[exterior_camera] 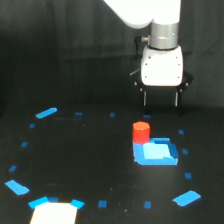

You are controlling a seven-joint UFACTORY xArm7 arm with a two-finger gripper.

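My gripper [162, 102] hangs above the dark table in the upper right of the camera view, its two thin black fingers spread well apart with nothing between them. Below it is a small blue tray [169, 161] with a pale, whitish-blue inner surface. A red block [141, 132] is at the tray's back left corner; whether it rests inside the tray or just behind it is hard to tell. Clear space separates the fingers from both.
Small blue squares dot the dark table. Larger blue strips lie around its edges, such as one strip [186, 198] at lower right and another [17, 187] at left. A cream-coloured object [54, 214] is cut off by the bottom edge. The middle left is clear.
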